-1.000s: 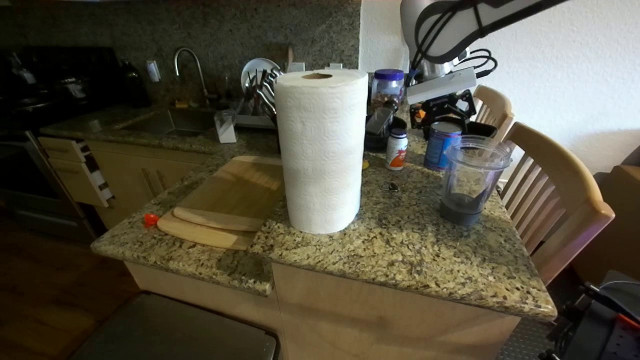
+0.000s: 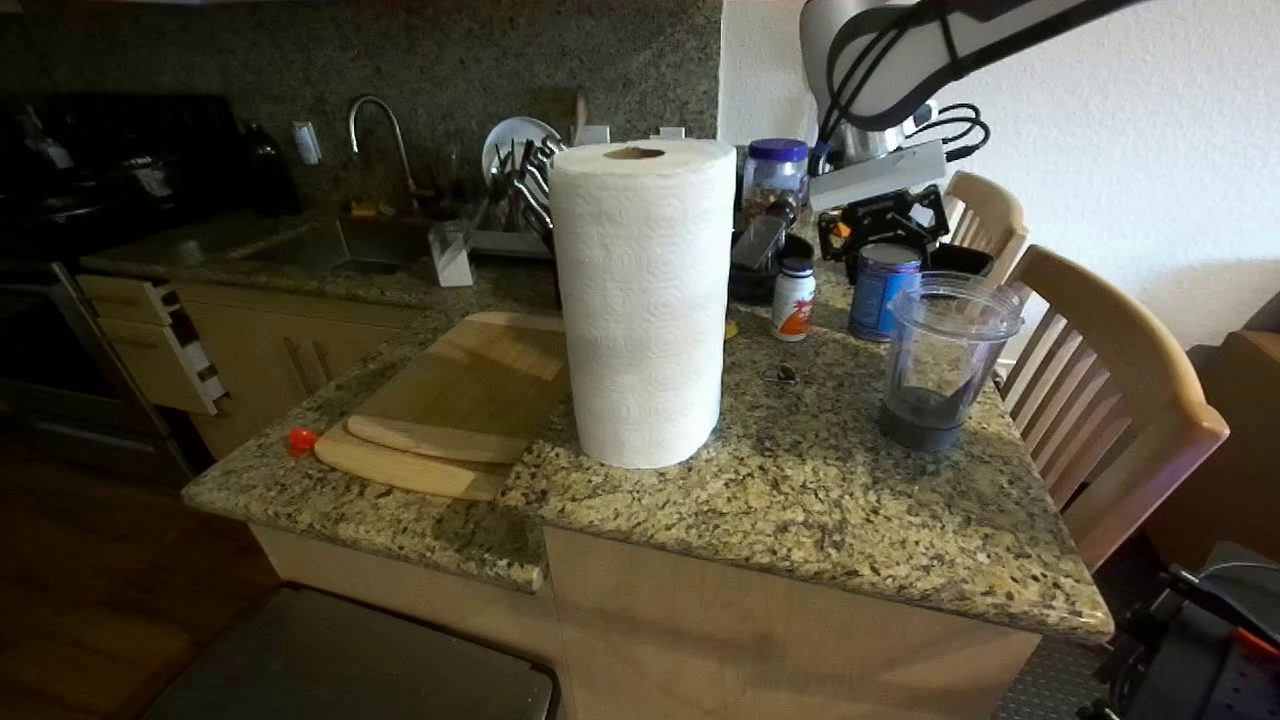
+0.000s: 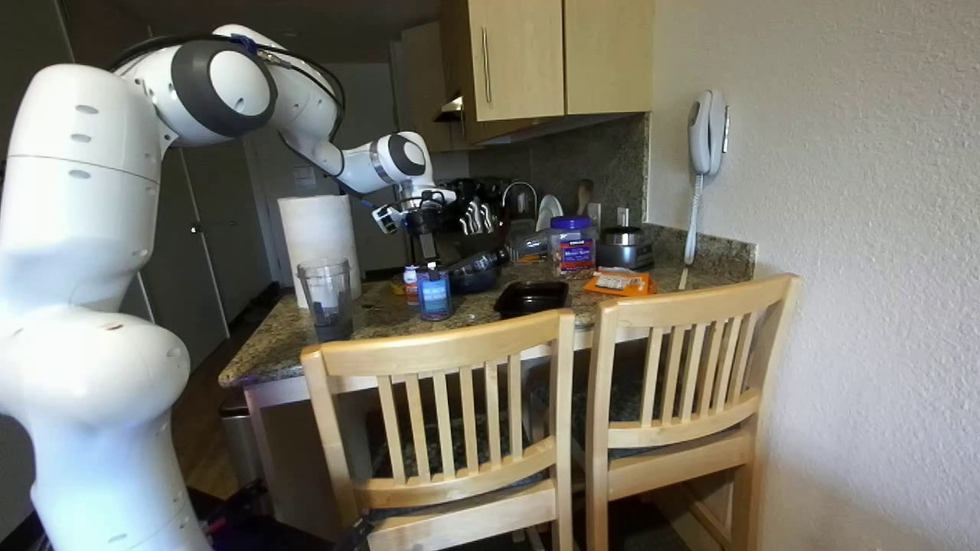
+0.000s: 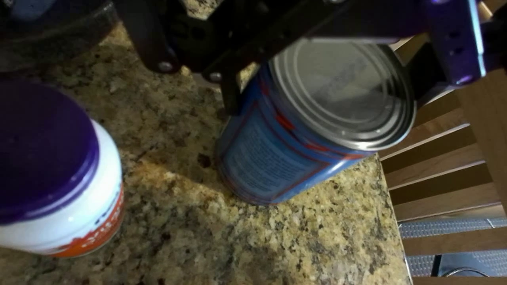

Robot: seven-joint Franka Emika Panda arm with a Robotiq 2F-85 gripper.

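A blue can point(image 4: 280, 147) with a bare metal lid stands upright on the granite counter. In the wrist view, the dark gripper is over the can's top. One finger point(image 4: 231, 95) is along the left side, and the other finger point(image 4: 430, 69) is at the right edge of the lid. The fingers are spread about as wide as the can; whether they press on it cannot be told. The gripper's dark linkage covers the lid's far edge. In exterior view 1 the can point(image 2: 882, 298) is under the gripper, behind the clear blender cup point(image 2: 948, 360).
A white bottle with a purple cap point(image 4: 47, 166) stands left of the can. The paper towel roll point(image 2: 642, 312) rises nearer the front. Wooden chairs point(image 3: 450, 404) line the counter's edge, and a black tray point(image 3: 533, 298) is close by. Bare counter point(image 2: 768, 480) lies between roll and cup.
The gripper has shifted very slightly to the left and downward above the can in exterior view 1. The can and the objects around it look practically unmoved.
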